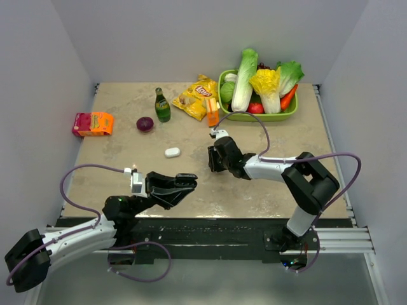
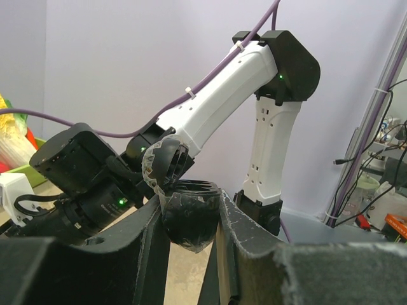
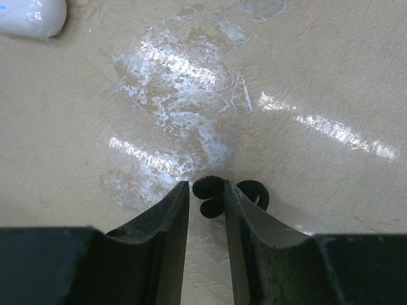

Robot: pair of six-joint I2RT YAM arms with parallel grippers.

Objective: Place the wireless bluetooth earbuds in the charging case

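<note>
My left gripper (image 1: 184, 183) is held up at the lower left, shut on the black charging case (image 2: 191, 216), whose lid stands open. My right gripper is low over the table, part open, its fingertips beside small black earbuds (image 3: 209, 188) lying on the surface; whether it touches them I cannot tell. A white oval object (image 1: 172, 152) lies to the left of the right gripper.
A green basket of vegetables (image 1: 273, 117) stands at the back right, with a chips bag (image 1: 191, 96), orange carton (image 1: 212, 112), bottle (image 1: 162, 108) and onion (image 1: 145, 124) nearby. The front middle of the table (image 1: 254, 203) is clear.
</note>
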